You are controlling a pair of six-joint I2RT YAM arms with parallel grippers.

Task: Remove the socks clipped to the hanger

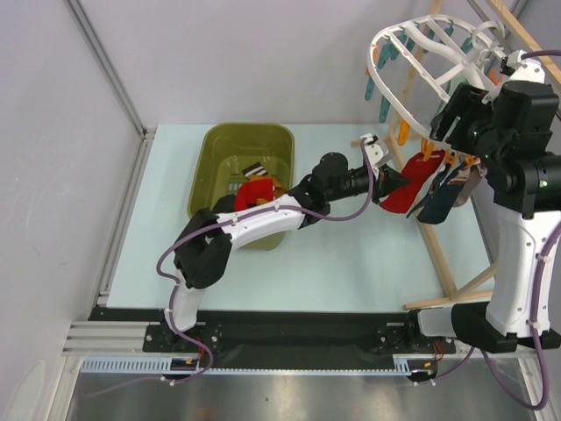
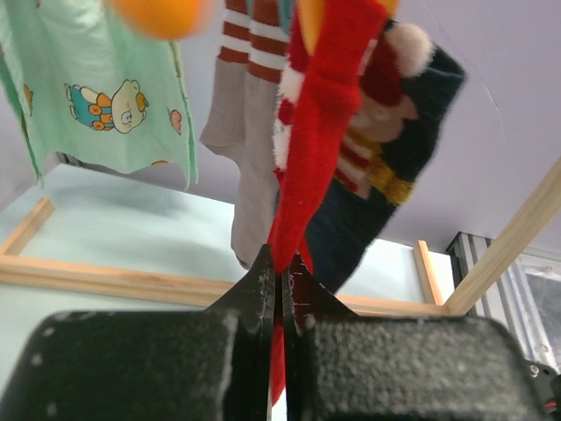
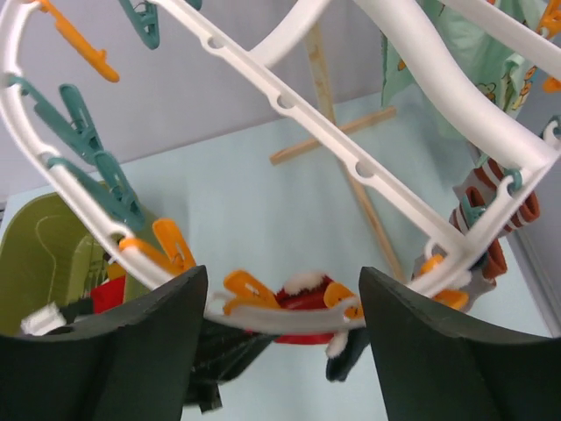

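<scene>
A white round hanger point(image 1: 421, 66) with orange and teal clips stands at the upper right of the top view. A red sock point(image 1: 419, 180) and a dark patterned sock point(image 1: 445, 200) hang below its near rim. In the left wrist view, the red sock point(image 2: 317, 132) runs down between the shut fingertips of my left gripper, and some red shows below them. My right gripper is open, its fingers on either side of the hanger's rim near an orange clip point(image 3: 245, 291).
An olive bin point(image 1: 203, 171) holding red and dark items stands on the table's left. Grey striped socks point(image 2: 250, 114) and a green cloth point(image 2: 110, 105) hang behind the red sock. Wooden stand legs point(image 1: 438, 259) cross below; the table's middle is clear.
</scene>
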